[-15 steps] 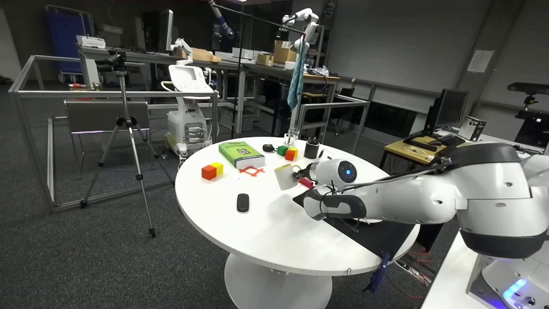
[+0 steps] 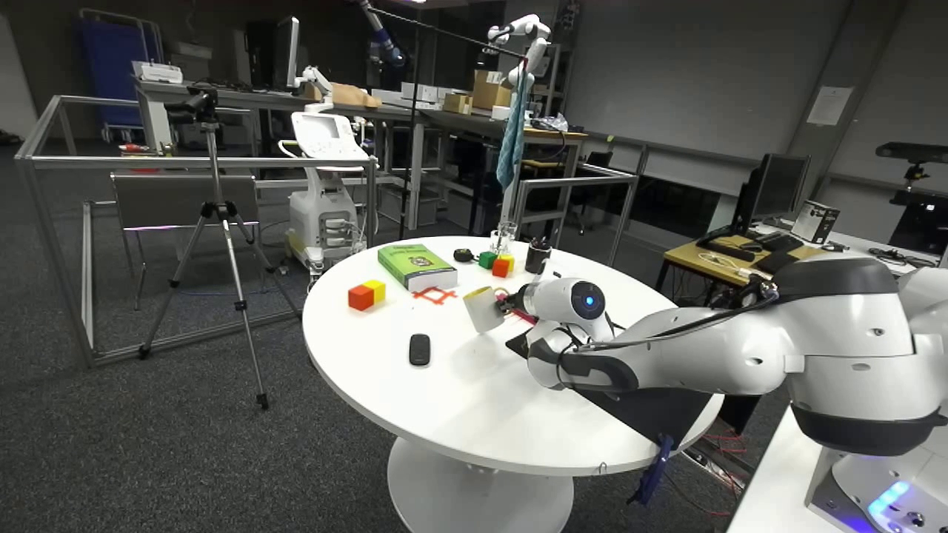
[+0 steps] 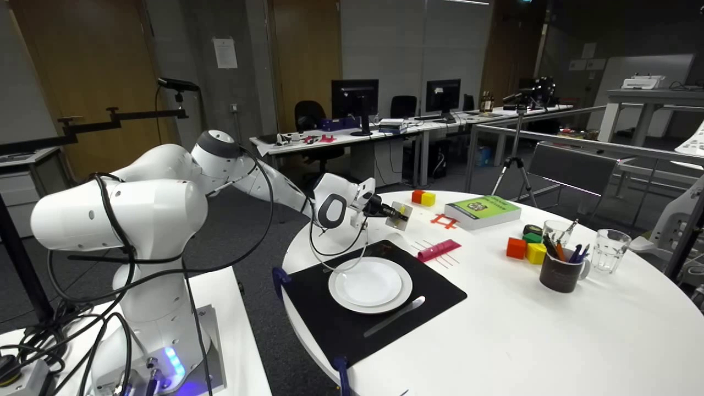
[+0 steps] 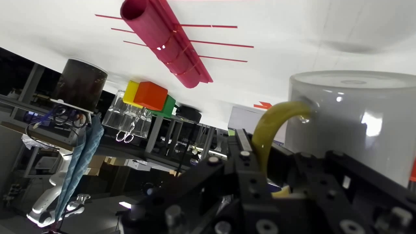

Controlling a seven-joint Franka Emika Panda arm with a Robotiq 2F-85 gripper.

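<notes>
A white mug point(image 2: 484, 311) with a yellow handle point(image 4: 272, 121) is held over the white round table point(image 2: 462, 404). My gripper is shut on that handle, which passes between its two black fingers. The mug's white body point(image 4: 351, 121) fills the right side of the wrist view, and its shadow on the table lies apart from its base. Exterior view 1 has the mug tilted a little, in front of the arm's end. From the other side, in exterior view 2, the mug point(image 3: 400, 215) appears at the tip of the gripper.
A pink holder point(image 3: 438, 249), a green book point(image 3: 482, 210), coloured blocks point(image 3: 516, 247) and a dark pen mug point(image 3: 561, 270) stand farther round the table. The black mat point(image 3: 317, 290) bears white plates and a knife. Near a black mouse point(image 2: 419, 349), the tabletop is largely bare.
In exterior view 1 the mug, still in my gripper, has moved slightly left and lower. The wrist and forearm have shifted and turned a little with it.
</notes>
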